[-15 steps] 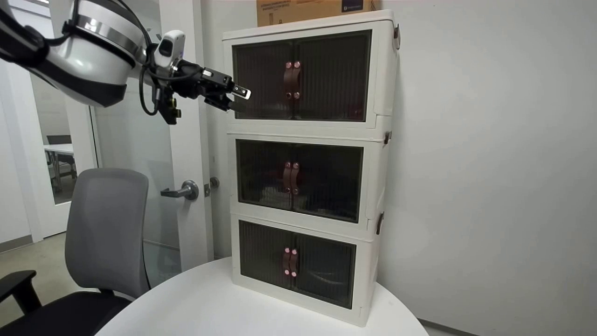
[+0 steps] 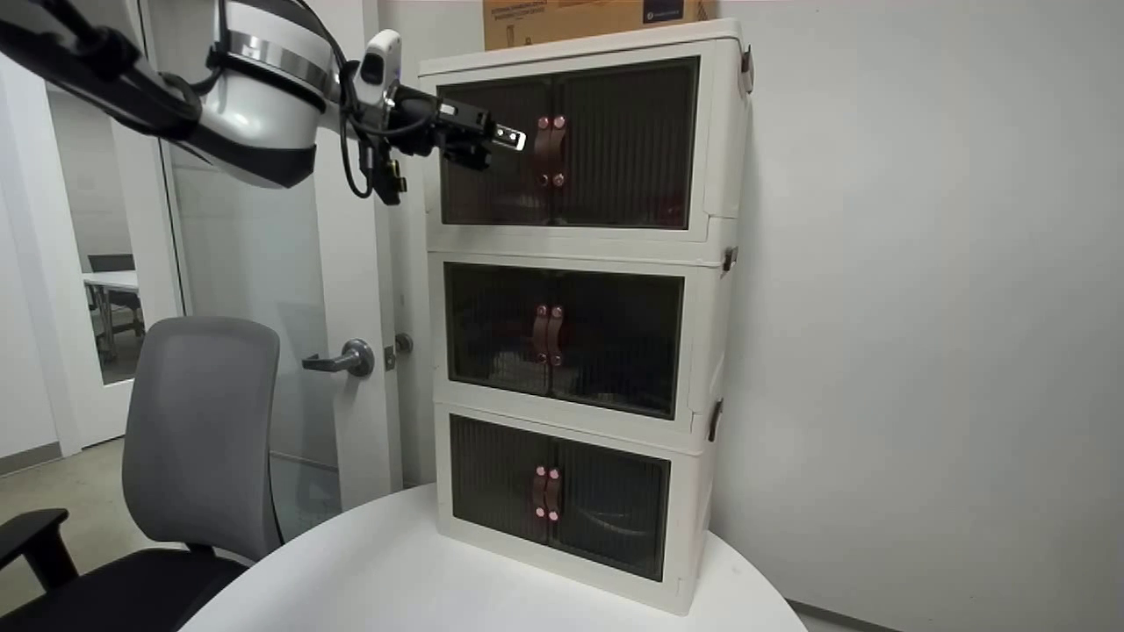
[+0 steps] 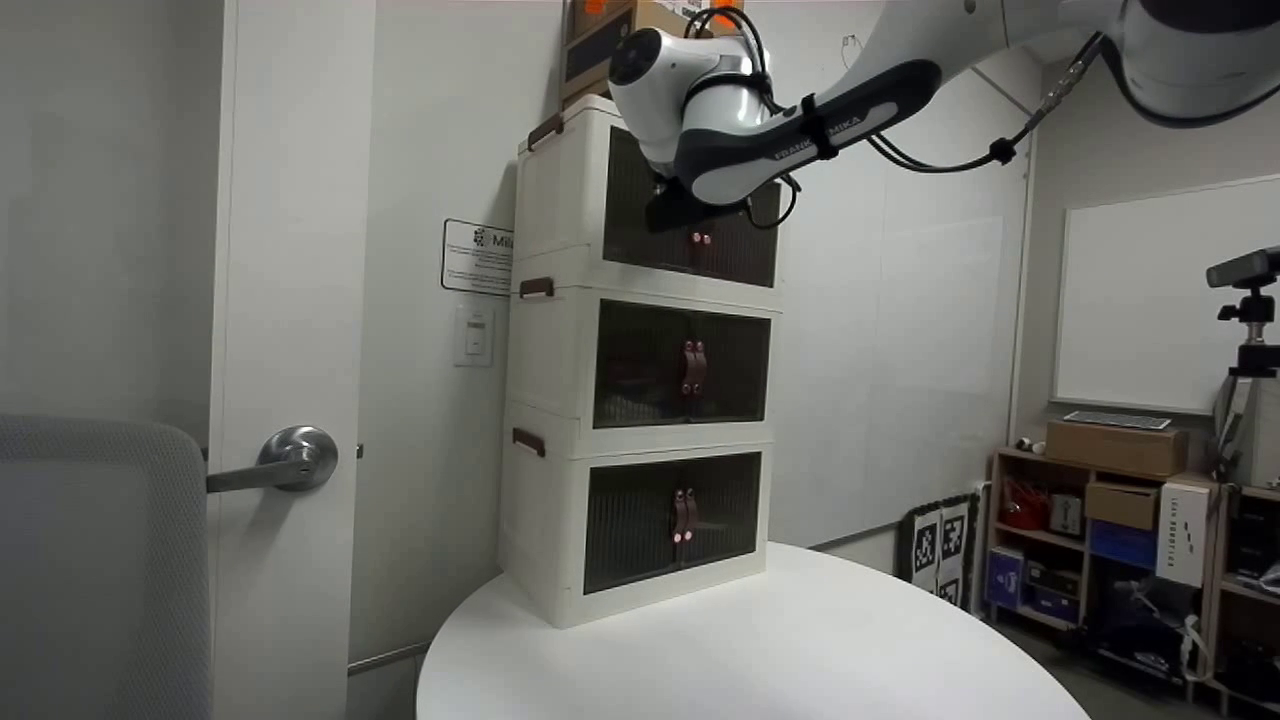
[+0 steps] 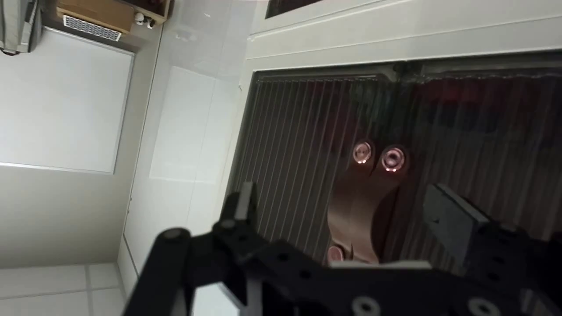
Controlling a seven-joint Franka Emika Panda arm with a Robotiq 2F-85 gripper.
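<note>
A white cabinet (image 2: 577, 246) of three stacked units stands with every dark ribbed door closed. Two brown leather handles (image 2: 550, 151) with copper rivets meet at the middle of the top unit's doors. My gripper (image 2: 500, 147) is at the height of that top unit, to the left of the handles in exterior view 1. In the wrist view the fingers are wide apart, one finger (image 4: 453, 216) on the right and the other on the left. The paired handles (image 4: 355, 205) appear between the two fingers, in front of them and not visibly touched. The arm hides the gripper's tips in exterior view 2.
The cabinet rests on a round white table (image 3: 768, 654), otherwise bare. A cardboard box (image 2: 590, 21) lies on the cabinet's top. An office chair (image 2: 200, 432) and a door with a lever (image 2: 342, 359) are to the left; a wall is close on the right.
In exterior view 1 the arm and gripper have moved right and slightly up, closer to the top unit's handles. The cabinet and its doors look the same.
</note>
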